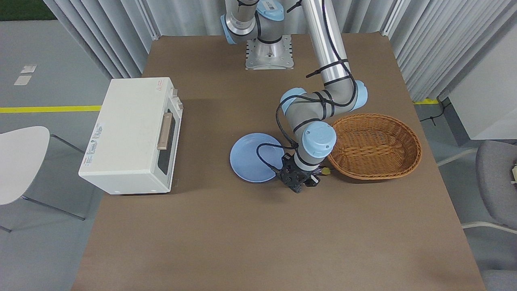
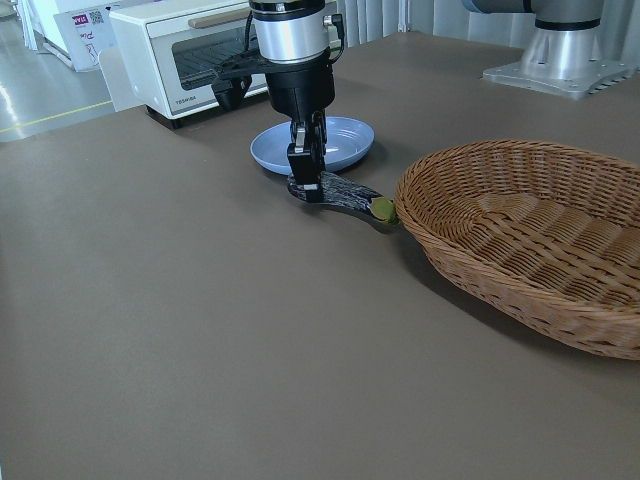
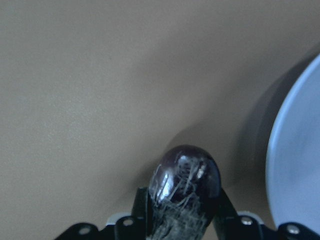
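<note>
A dark eggplant (image 2: 350, 197) with a green stem end lies on the brown table between the blue plate (image 2: 270, 148) and the wicker basket (image 2: 540, 290). My gripper (image 2: 307, 183) is down at the eggplant. In the wrist view the eggplant (image 3: 182, 185) sits between the fingers, just beside the plate rim (image 3: 278, 140); whether the fingers are closed on it is unclear. In the front view the gripper is mostly hidden under the wrist, with the eggplant's stem end (image 1: 325, 171) showing beside it.
A white toaster oven (image 1: 123, 131) stands at the left of the table. The basket fills the right side. The table's front half is clear, and the robot's base (image 1: 269, 58) is at the back.
</note>
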